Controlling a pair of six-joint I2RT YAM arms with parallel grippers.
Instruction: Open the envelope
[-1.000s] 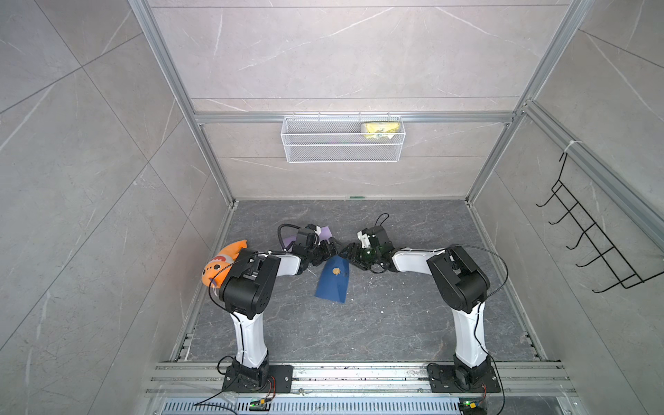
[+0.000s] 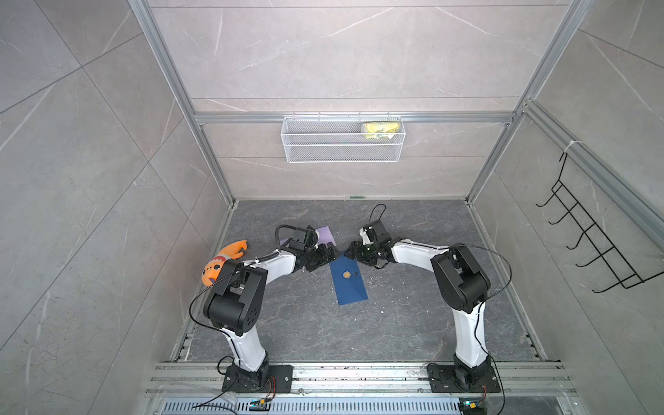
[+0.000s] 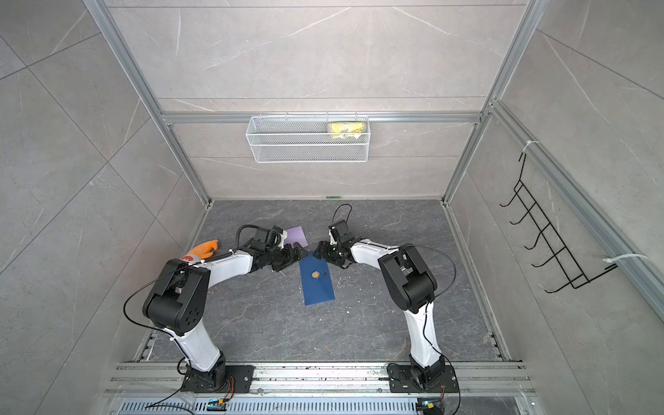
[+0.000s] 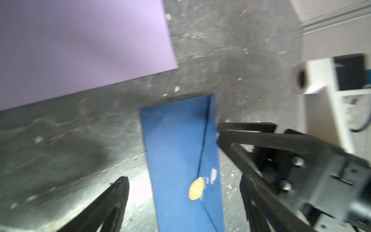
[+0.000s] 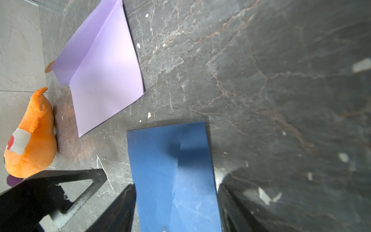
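A blue envelope [image 2: 350, 289] lies on the grey floor between my arms, a tan round spot on it. My left gripper [image 2: 325, 254] is at its upper left corner, my right gripper [image 2: 352, 250] at its upper right corner. In the left wrist view the envelope [image 4: 174, 147] sits between the left fingertips, which are spread apart above it. The right wrist view shows the envelope [image 5: 154, 162] likewise between spread fingertips. Both grippers are open, with nothing seen held.
A purple paper sheet [image 5: 106, 89] lies behind the envelope. An orange plush toy [image 5: 32, 143] is at the left wall. A wire basket [image 2: 318, 145] hangs on the back wall. The front floor is clear.
The envelope has moved right and turned, its near end swinging rightward since one second ago. My right gripper and arm have shifted slightly to the right and back; the left arm has turned slightly.
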